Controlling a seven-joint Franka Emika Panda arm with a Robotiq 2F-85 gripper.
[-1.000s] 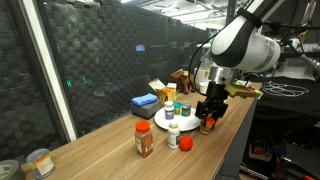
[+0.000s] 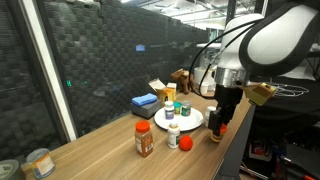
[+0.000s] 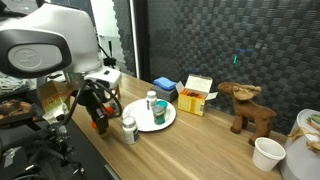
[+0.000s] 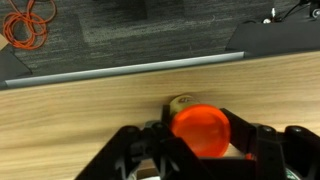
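Note:
My gripper [image 2: 217, 127] is shut on a small container with an orange-red lid [image 4: 201, 131], near the table's front edge. In the wrist view the round lid sits between the dark fingers, with a pale bit of something beside its upper left edge. The fingers hide most of the container's body. In exterior view 2 a bit of red [image 3: 100, 125] shows at the gripper. I cannot tell whether the container touches the table.
A white plate [image 3: 161, 124] holds several small jars. Close by stand a white bottle [image 2: 173, 136], a red ball [image 2: 186, 143] and an orange-lidded spice jar [image 2: 144, 138]. Farther along are a brown toy animal [image 3: 251, 110] and a white cup [image 3: 268, 153]. The table's middle is fairly clear.
The plate and the other objects stay put.

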